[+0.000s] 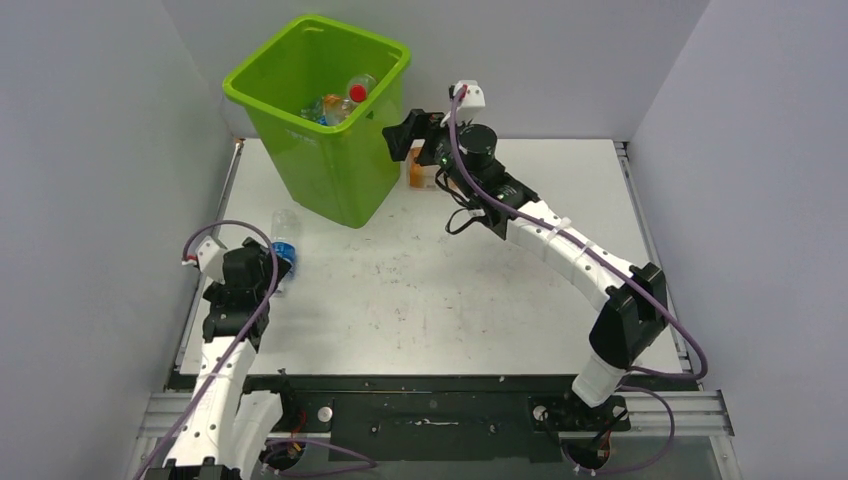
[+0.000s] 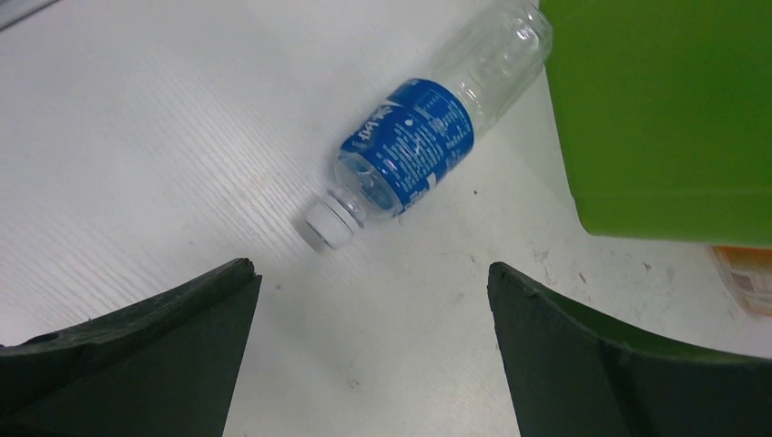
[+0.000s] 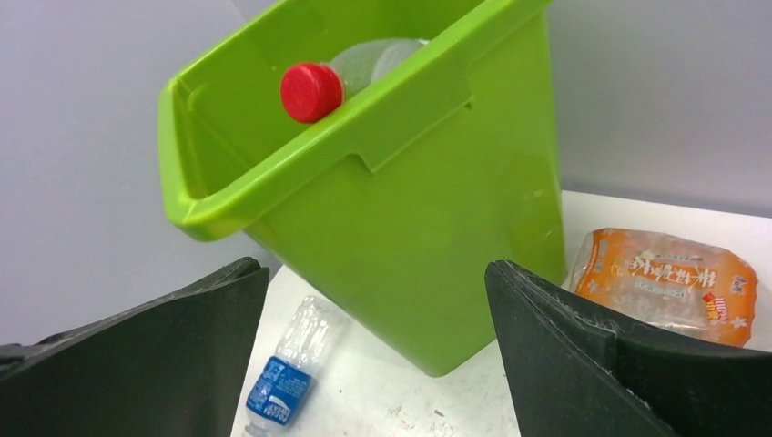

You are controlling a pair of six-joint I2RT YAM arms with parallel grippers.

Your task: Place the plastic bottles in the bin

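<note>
A clear bottle with a blue label [image 2: 410, 141] lies on the table at the left, its white cap [image 2: 331, 221] toward my left gripper. That gripper is open above the table, just short of the cap, nothing between its fingers. Beside the green bin's right side lies an orange-labelled bottle [image 3: 669, 284], mostly hidden in the top view by the right arm. My right gripper hangs open and empty near the bin's right wall. The green bin [image 1: 335, 175] holds several bottles, one with a red cap [image 1: 357, 92].
The white table [image 1: 420, 290] is bare in its middle and right parts. Grey walls stand close on the left, back and right. The bin's rim [image 3: 355, 118] rises high before the right gripper.
</note>
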